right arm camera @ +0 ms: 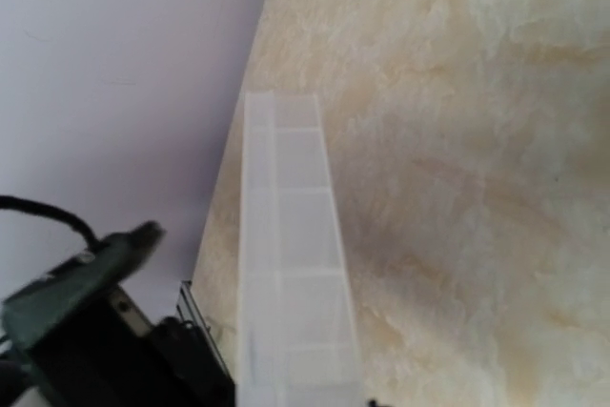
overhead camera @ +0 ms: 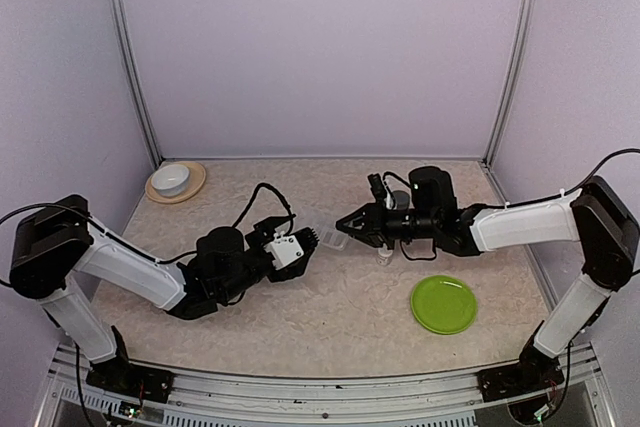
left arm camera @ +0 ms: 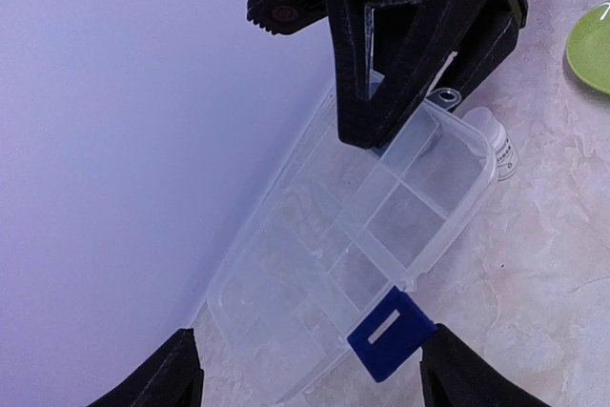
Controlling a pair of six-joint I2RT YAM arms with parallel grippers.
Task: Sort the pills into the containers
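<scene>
A clear plastic pill box with compartments (left arm camera: 324, 245) hangs over the middle of the table, held in my right gripper (overhead camera: 365, 225), shown gripping it at its far side in the left wrist view; in the right wrist view the box (right arm camera: 295, 235) points away edge-on. A dark blue label or latch (left arm camera: 389, 335) sits on the box's near side. My left gripper faces that side with its fingers apart on both sides of the box. A white pill bottle (left arm camera: 500, 150) stands to the right of the box. I see no pills clearly.
A green plate (overhead camera: 443, 322) lies at the front right. A white bowl (overhead camera: 170, 175) on a beige round board (overhead camera: 195, 189) sits at the back left. The front middle and left of the table are bare.
</scene>
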